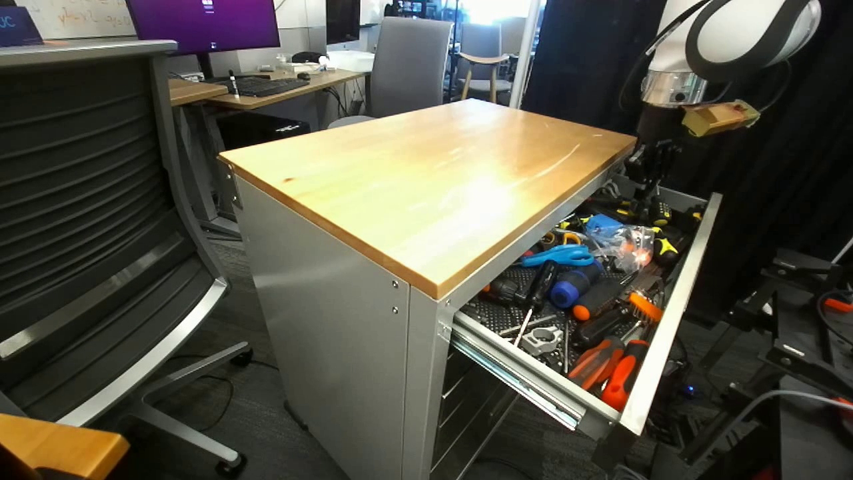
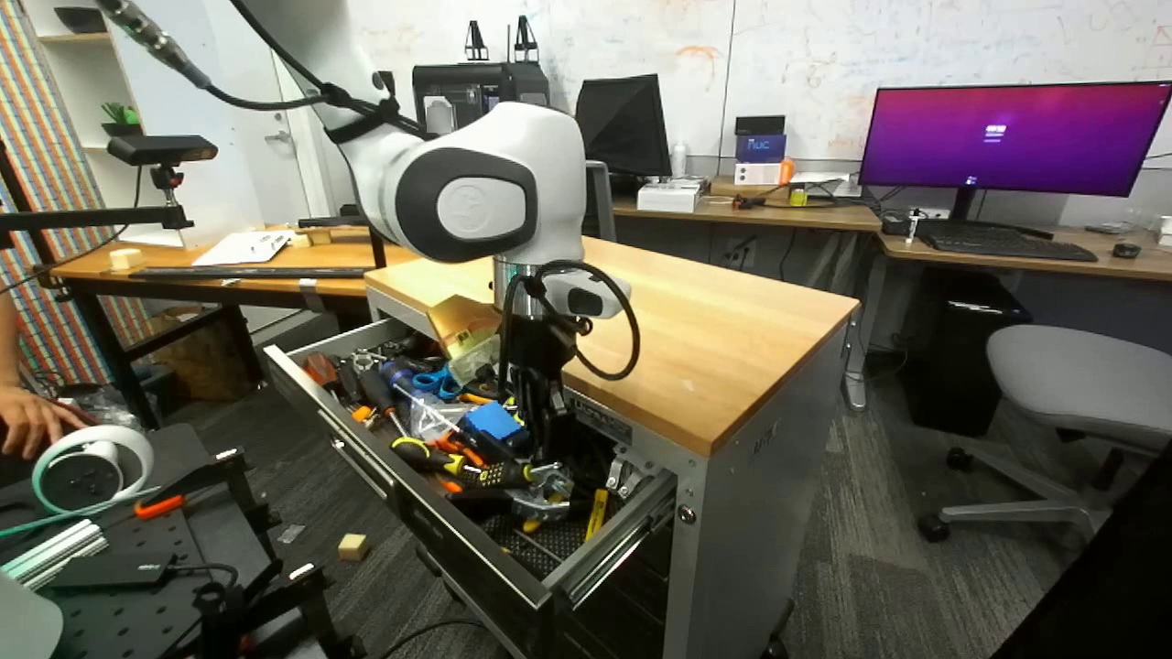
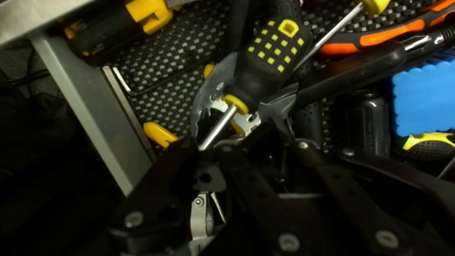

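Note:
My gripper is inside the open drawer (image 2: 439, 522), at its far end in exterior view 1. Its dark fingers come close together in the wrist view. A fold of clear plastic packaging (image 3: 279, 104) runs to the fingertips and seems to be pinched there; the exact contact is dark and hard to see. Just ahead, a screwdriver with a black, yellow-dotted handle (image 3: 273, 53) lies over the packaging, its metal shaft reaching toward the fingers. From exterior view 2, the gripper (image 2: 538, 445) points straight down among the tools.
A blue block (image 3: 424, 98), orange-handled pliers (image 3: 390, 34) and a yellow tool end (image 3: 160, 134) lie nearby. The drawer's metal side wall (image 3: 91, 115) is close on the left. Blue scissors (image 1: 560, 255) and several screwdrivers crowd the other end. The wooden cabinet top (image 1: 416, 176) is clear.

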